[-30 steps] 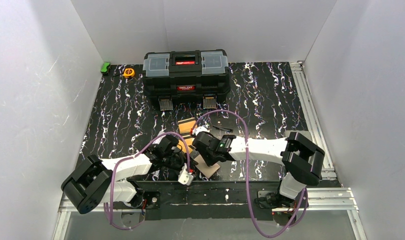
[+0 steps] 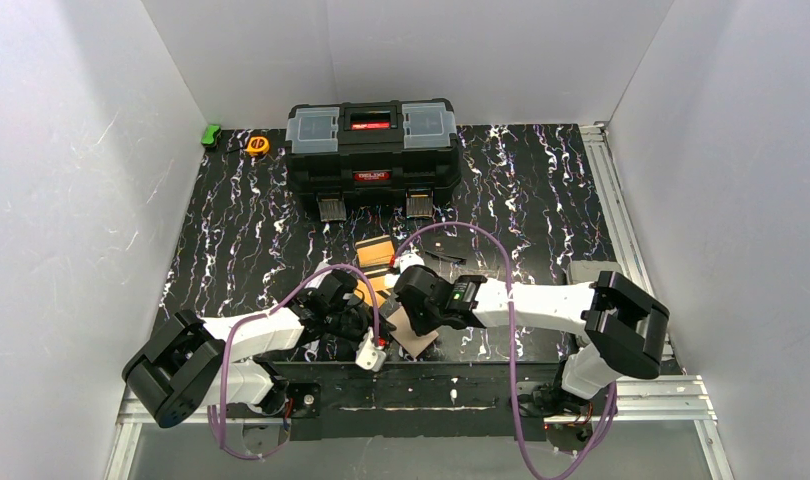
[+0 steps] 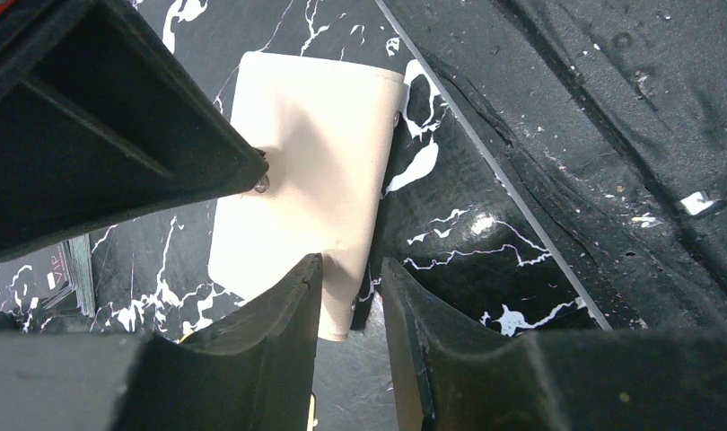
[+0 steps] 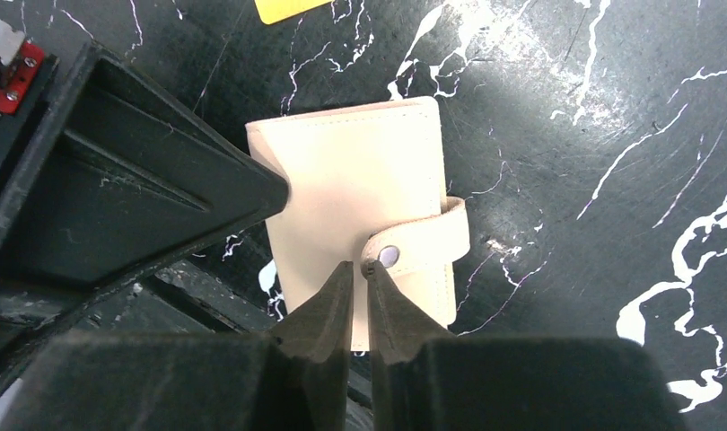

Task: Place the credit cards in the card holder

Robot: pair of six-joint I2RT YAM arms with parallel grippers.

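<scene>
The beige card holder (image 2: pixel 415 338) lies on the dark marbled surface near the front edge, between both grippers. In the left wrist view, my left gripper is part open at the holder's (image 3: pixel 306 153) long edge, one fingertip over the leather. In the right wrist view, my right gripper has its fingertips close together at the tip of the holder's strap (image 4: pixel 423 233), beside the snap; whether it grips the strap I cannot tell. Yellow cards (image 2: pixel 374 249) lie behind the holder, partly hidden by the arms.
A black toolbox (image 2: pixel 371 150) stands at the back. An orange item (image 2: pixel 258 145) and a green item (image 2: pixel 210 136) lie back left. A thin dark tool (image 2: pixel 445 256) lies behind the right arm. The back right surface is clear.
The right arm has shifted slightly right and toward the front in the top view, its tube with it. The left arm looks unchanged.
</scene>
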